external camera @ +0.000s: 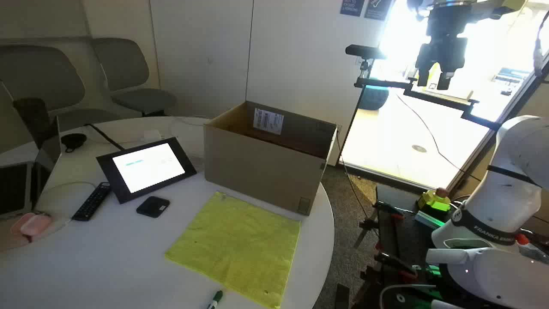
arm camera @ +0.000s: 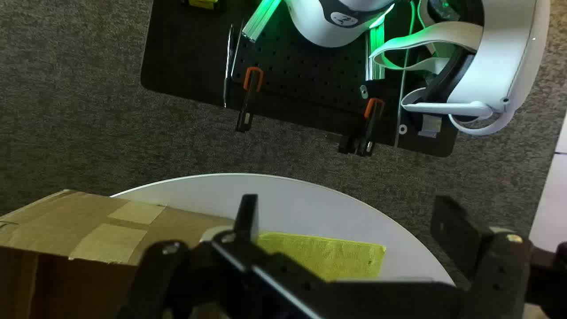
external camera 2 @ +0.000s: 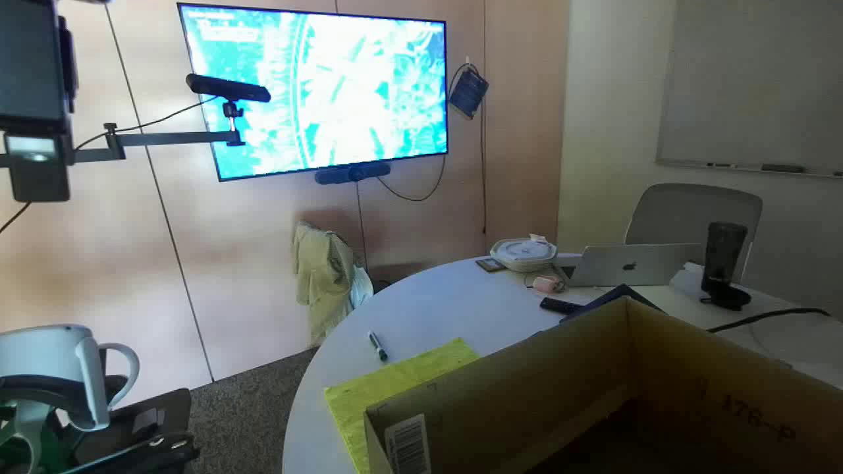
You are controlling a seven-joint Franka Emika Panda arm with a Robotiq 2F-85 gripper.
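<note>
High above the floor, right of the round table, my gripper (external camera: 433, 85) hangs open with nothing between its fingers. From the wrist, its two black fingers stand wide apart over the table's edge. A yellow cloth (external camera: 239, 247) lies spread flat on the white table (external camera: 123, 257). Behind it stands an open cardboard box (external camera: 262, 167); the part of its floor that shows is dark, and I cannot tell what it holds. A green-capped marker (external camera: 215, 299) rests near the cloth's front edge, and in the second exterior view the marker (external camera 2: 377, 346) shows whole.
A tablet (external camera: 148, 167), a black remote (external camera: 92, 201), a small black square device (external camera: 152, 206) and a pink case (external camera: 31, 224) occupy the table's left side, beside a laptop (external camera 2: 638, 264). A camera arm (external camera: 437, 98) crosses near my gripper. The table's front left is clear.
</note>
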